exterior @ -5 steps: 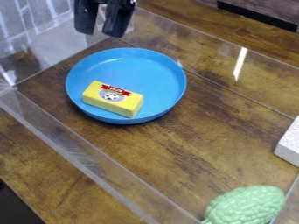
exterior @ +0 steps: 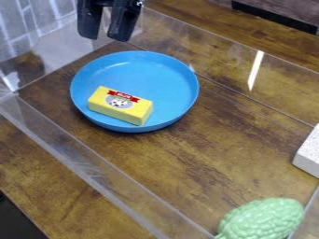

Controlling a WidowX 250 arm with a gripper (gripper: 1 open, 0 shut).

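My black gripper [exterior: 106,30] hangs at the top left, above the back rim of a blue plate [exterior: 162,79], its two fingers apart with nothing between them. On the plate, toward its front left, lies a yellow box [exterior: 119,105] with a red label and a printed picture.
A green brain-shaped object [exterior: 259,220] lies at the bottom right. A white block [exterior: 309,149] is at the right edge. Clear plastic walls run around the wooden surface [exterior: 212,149], which is bare in the middle and right of the plate.
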